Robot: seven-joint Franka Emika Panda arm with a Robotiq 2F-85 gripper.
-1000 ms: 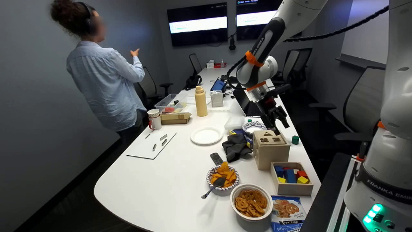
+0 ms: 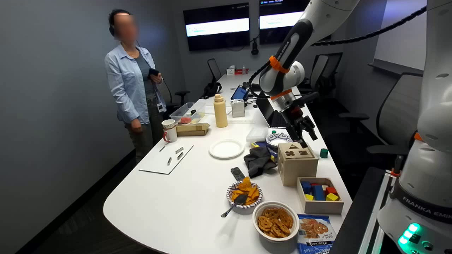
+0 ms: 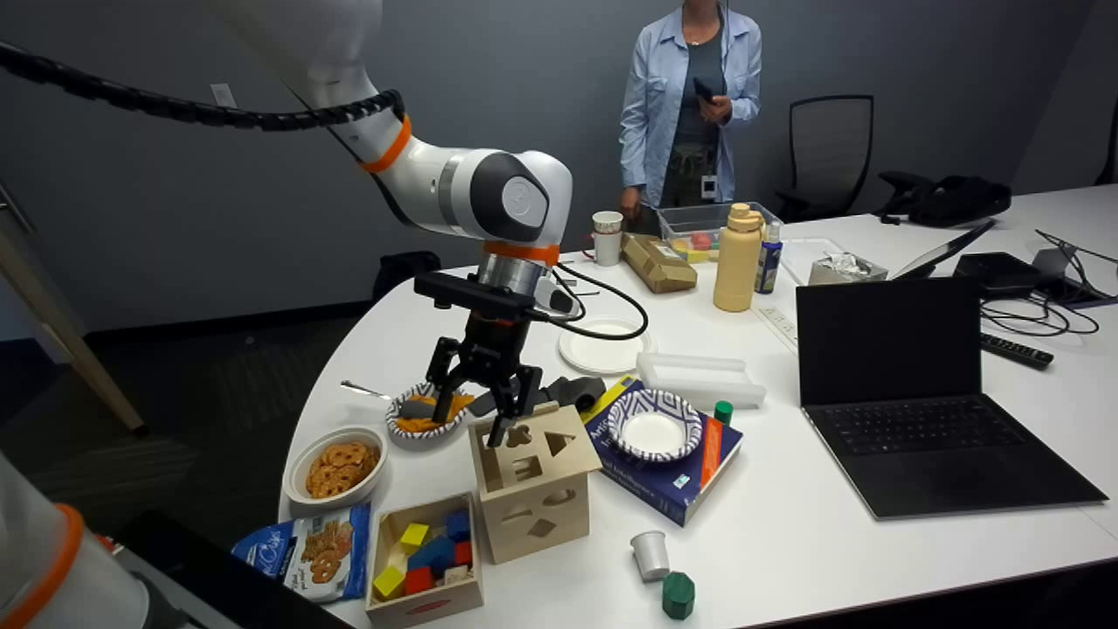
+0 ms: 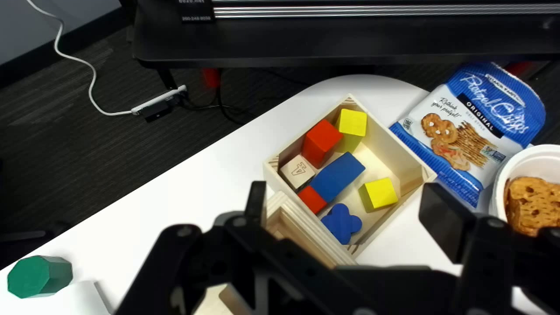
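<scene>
Above the wooden shape-sorter box (image 3: 540, 514) hangs my gripper (image 3: 468, 418), open and with nothing between its fingers. In the wrist view its dark fingers (image 4: 255, 202) stand wide apart. Beside the sorter sits an open wooden tray (image 3: 424, 609). In it lie yellow, red and blue blocks, a pale block marked 4 (image 4: 298, 172) and a blue clover-shaped block (image 4: 341, 222). A green block (image 3: 678, 594) lies outside the tray, on the table near a small grey-white cup (image 3: 651, 555).
A pretzel bag (image 2: 315, 235), a bowl of pretzels (image 2: 275, 222) and a bowl of chips with a spoon (image 2: 245, 193) surround the tray. Behind the sorter lie a blue book (image 3: 681, 494) with a patterned bowl and a laptop (image 3: 943, 451). The table's left front is clear.
The person at the far side of the table has turned from facing away to facing the table, holding a phone. My arm and the table objects look unmoved.
</scene>
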